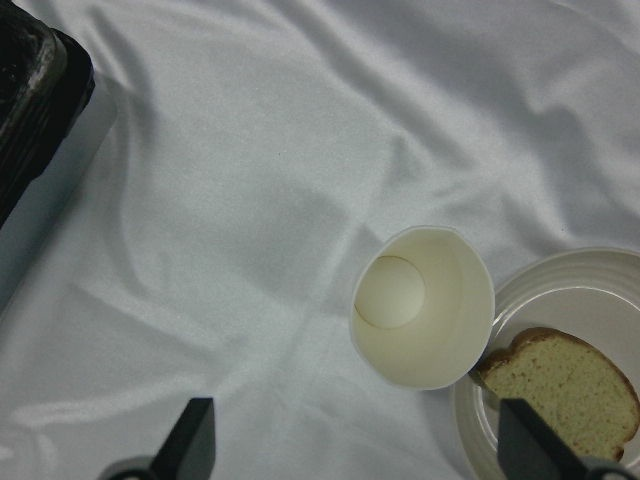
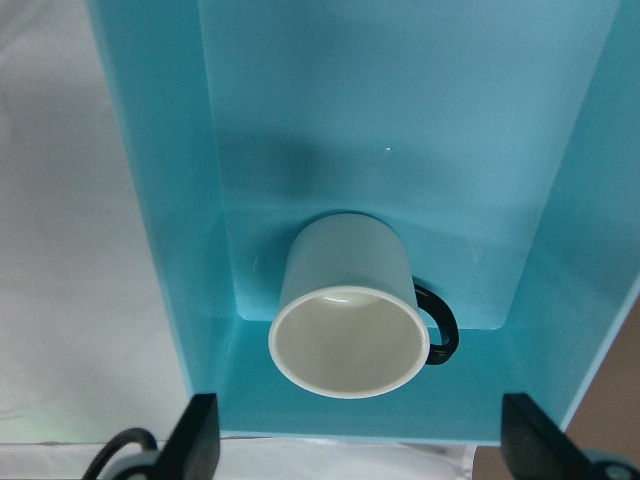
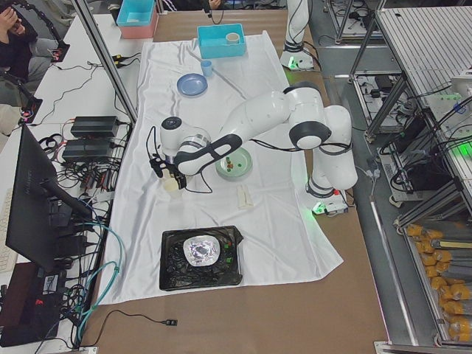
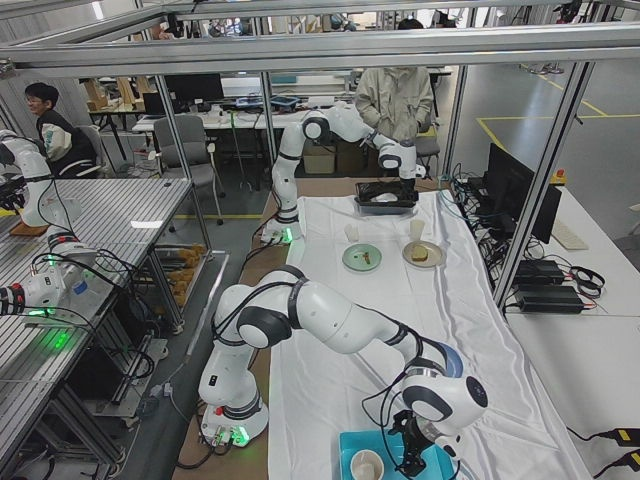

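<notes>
My left gripper is open above the white cloth. Below it a white paper cup (image 1: 425,305) stands beside a beige plate (image 1: 590,300) holding a slice of bread (image 1: 550,390). The edge of a black tray (image 1: 30,120) shows at the left of the left wrist view. My right gripper is open over a blue bin (image 2: 400,120), with a white mug (image 2: 350,250) with a black handle standing upright in it, nothing between the fingers.
In the left camera view, a blue plate (image 3: 192,84) and blue cup (image 3: 207,68) are toward the back. A green plate (image 3: 234,168) with small items sits mid-table. The black tray (image 3: 169,273) holds a foil-like dish (image 3: 201,250).
</notes>
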